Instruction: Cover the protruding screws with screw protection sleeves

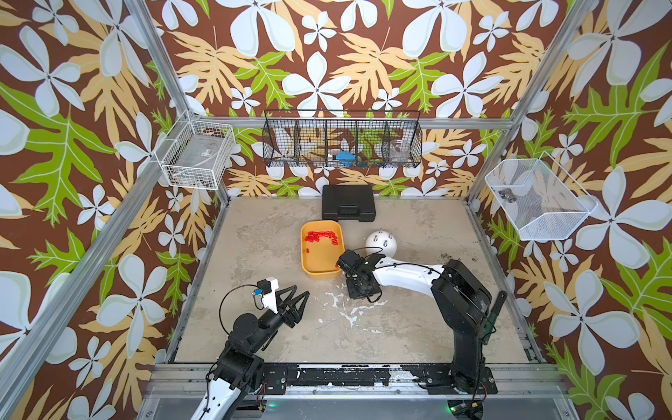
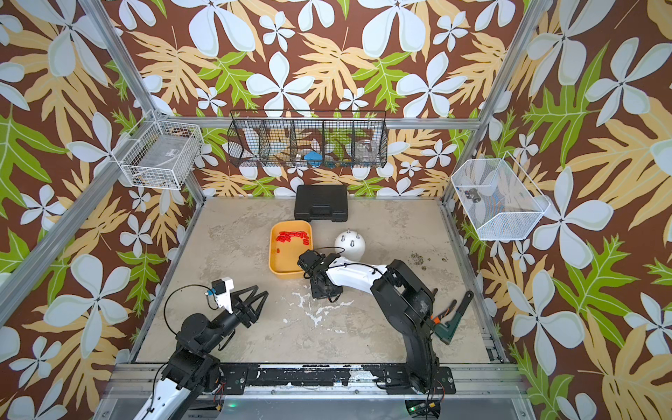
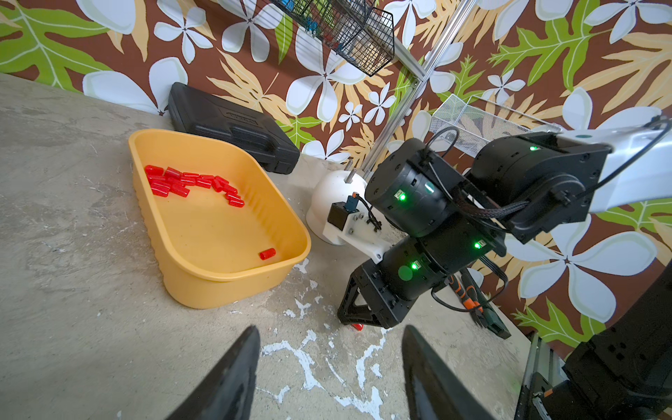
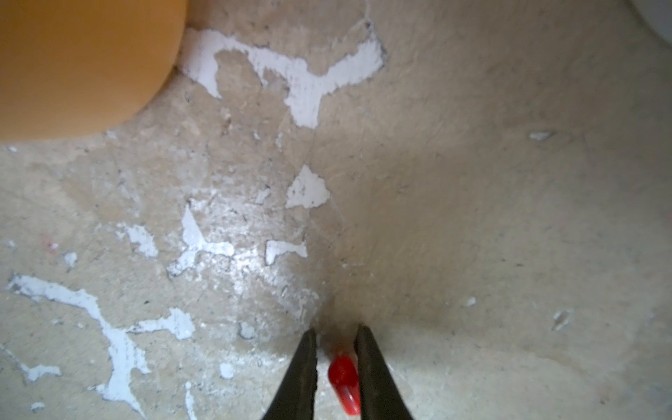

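The orange bin (image 1: 322, 260) holds several red sleeves (image 3: 178, 179). Right of it stands a white dome (image 1: 380, 241) with upright screws. My right gripper is low over the table, fingers part open around a loose red sleeve (image 4: 344, 385) lying on the surface; whether it touches them is unclear. My left gripper (image 1: 299, 308) stands open at the front left, nothing between its fingers.
A black case (image 1: 348, 203) lies behind the bin. A green tool (image 2: 455, 318) lies at the right edge. Wire baskets hang on the frame. The left of the table is clear.
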